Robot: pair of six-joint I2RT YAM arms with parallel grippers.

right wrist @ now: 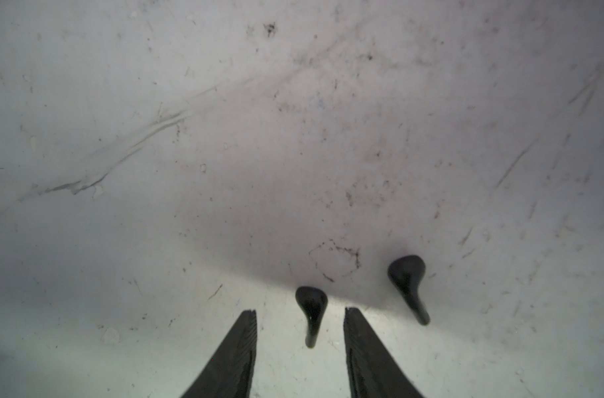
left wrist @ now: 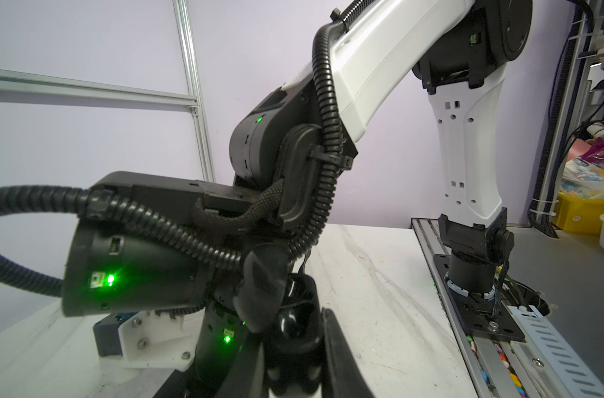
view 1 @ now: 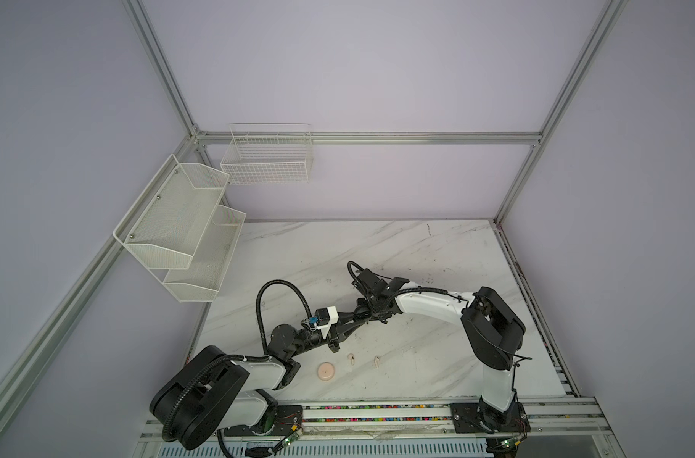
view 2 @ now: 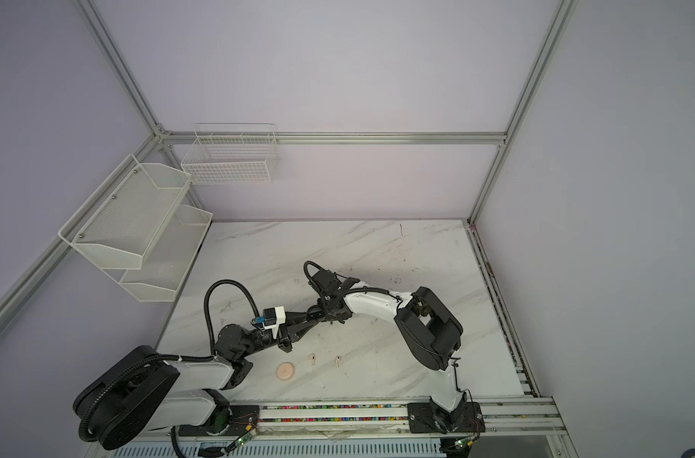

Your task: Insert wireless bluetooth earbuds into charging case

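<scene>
My left gripper is shut on a black charging case, with glossy cavities showing; it sits close beside the right arm's wrist. My right gripper points down at the table, part open, with two black earbuds below it; one lies centred just beyond the gap between its fingertips, the other to the right. From above, the right arm hides the black earbuds.
A round pinkish lid-like disc and two small pale items lie near the front. White wire shelves hang at the left. The back of the table is clear.
</scene>
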